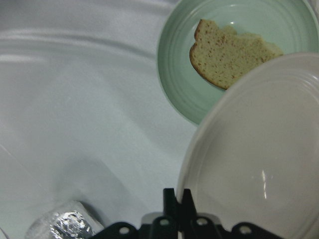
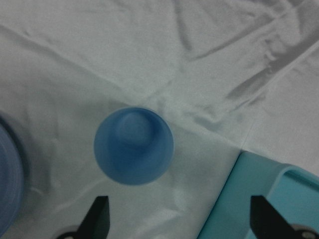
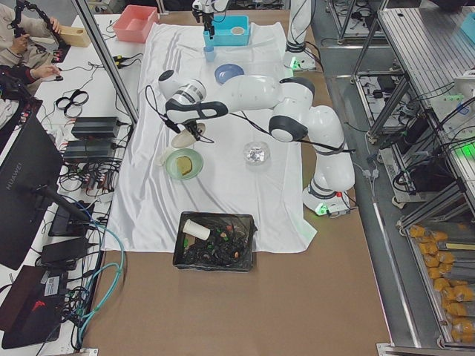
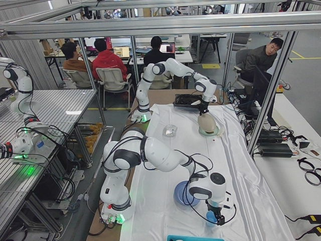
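Observation:
A cream plate (image 1: 254,144) is tilted in my left gripper, which is shut on its rim, beside a green plate (image 3: 184,154) holding a torn slice of bread (image 1: 229,55). A blue cup (image 2: 133,144) stands below my right gripper, whose fingers are wide apart with nothing between them. A blue plate (image 3: 228,73) sits left of that cup in the right wrist view, and a teal bin (image 2: 234,199) is at its lower right.
A black lined bin (image 3: 214,261) with a white cylinder and scraps sits at the cloth's near edge. A foil-wrapped item (image 3: 256,152) lies right of the green plate. A pink bin (image 3: 135,24) is on the side table.

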